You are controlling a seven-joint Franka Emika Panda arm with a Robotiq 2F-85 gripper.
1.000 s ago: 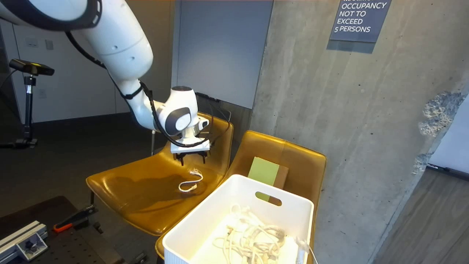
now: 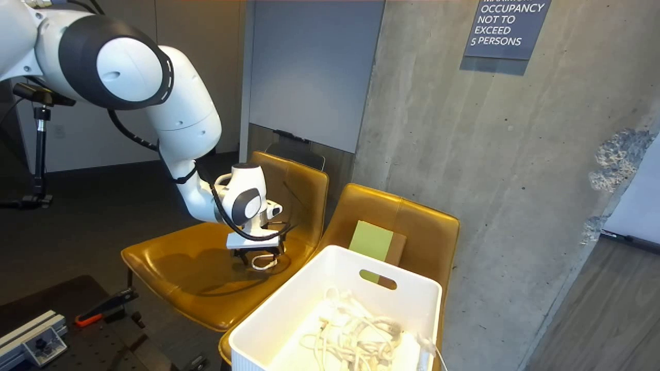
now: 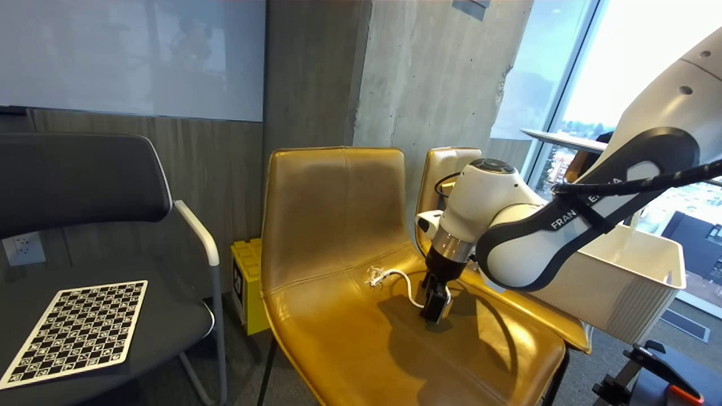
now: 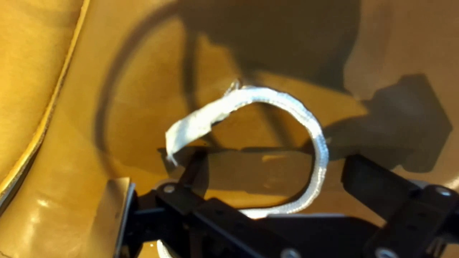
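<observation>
A short white rope (image 4: 318, 150) lies in a curve on the tan leather seat of the left chair (image 2: 185, 272). Its taped end is at the upper left of the wrist view, while its other stretch passes behind the gripper's black body. My gripper is open just over the seat, one finger on each side of the rope's curve, holding nothing. In the second exterior view the gripper (image 3: 434, 304) points down beside the rope (image 3: 406, 278), whose frayed end shows to its left.
A white bin (image 2: 260, 334) with several coiled ropes (image 2: 356, 337) inside rests on the neighbouring chair (image 2: 396, 204). A green and brown box (image 2: 374, 241) leans behind the bin. In the second exterior view a black chair (image 3: 74, 179) stands left, bearing a checkered board (image 3: 81, 325).
The arm has come down and slightly left, bringing my gripper from above the seat to the rope. The rope and bin show no clear movement.
</observation>
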